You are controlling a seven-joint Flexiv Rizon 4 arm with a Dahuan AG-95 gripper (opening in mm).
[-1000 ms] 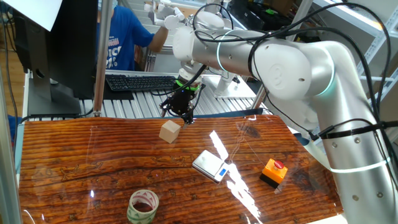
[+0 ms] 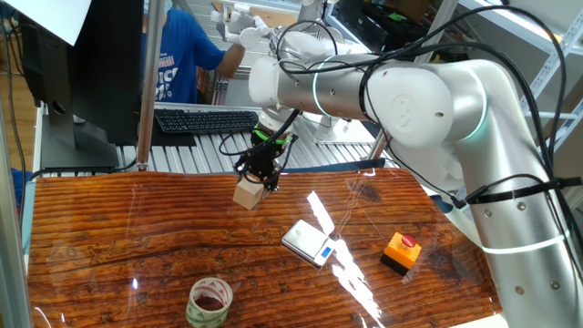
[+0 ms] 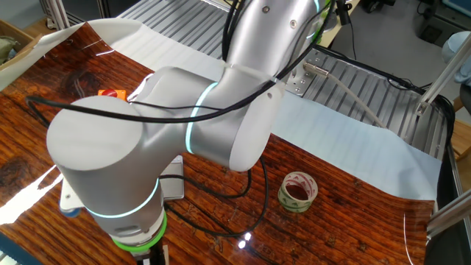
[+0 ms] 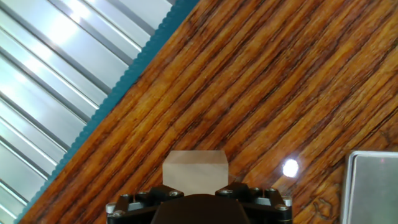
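Observation:
A plain wooden block (image 2: 248, 193) sits on the brown wooden table near its far edge. In the wrist view the same block (image 4: 196, 171) appears at the bottom centre, its near side hidden by the gripper. My gripper (image 2: 263, 175) is low, at the block's upper right and partly over it. Seen from the wrist, the black fingers (image 4: 169, 193) of the gripper stand apart at the block's near end. Whether they touch it cannot be told. In exterior view 2 the arm hides the block.
A small silver scale (image 2: 309, 242) lies right of the block. An orange box with a red button (image 2: 401, 251) stands farther right, and a tape roll (image 2: 209, 302) rests near the front. The table's left part is clear. Beyond the far edge are a keyboard (image 2: 206, 121) and a monitor.
My gripper has moved slightly left and toward the block, now overlapping its upper right in exterior view 1. The block, scale, tape roll and button box have stayed put.

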